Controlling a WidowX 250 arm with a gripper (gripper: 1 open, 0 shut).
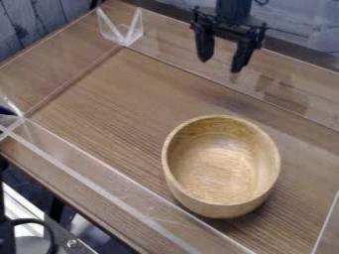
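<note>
My black gripper (224, 52) hangs at the top centre-right of the camera view, over the back of the wooden tray, its two fingers apart with nothing visible between them. A light wooden bowl (220, 198) sits at the lower right, empty, well in front of the gripper.
The tray's wooden floor (106, 109) is bare around the bowl. Clear plastic pieces stand along its edges, including the back left corner. Dark items and cables lie outside the tray at the lower left.
</note>
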